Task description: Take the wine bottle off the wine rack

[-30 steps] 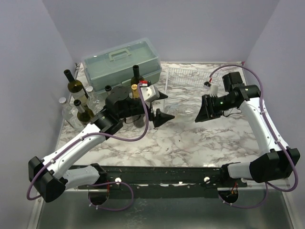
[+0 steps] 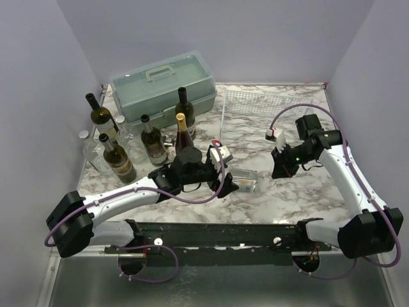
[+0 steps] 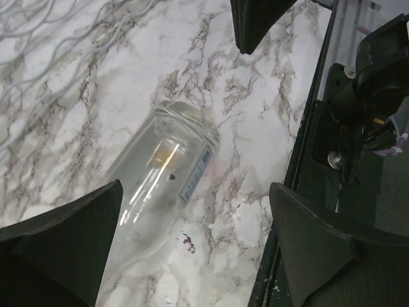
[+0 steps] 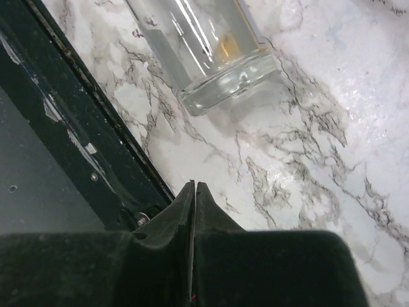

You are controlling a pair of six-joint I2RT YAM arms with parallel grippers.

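A clear glass bottle (image 2: 244, 180) lies on its side near the table's front edge, its base toward the right. In the left wrist view it (image 3: 163, 173) runs between the open fingers of my left gripper, which stands over it with nothing held. My right gripper is shut with nothing showing between its fingers, right of the bottle (image 4: 204, 57) and apart from its base. The white wire rack (image 2: 268, 102) stands behind at the back right.
Several dark wine bottles (image 2: 117, 160) and clear bottles stand on the left, and a translucent teal box (image 2: 160, 86) is at the back. The marble table (image 2: 307, 204) is bare at the front right, beside a dark edge rail.
The clear bottle has gone from held in the air to lying on the table. My right gripper has shut away from it. My left gripper has moved forward over it.
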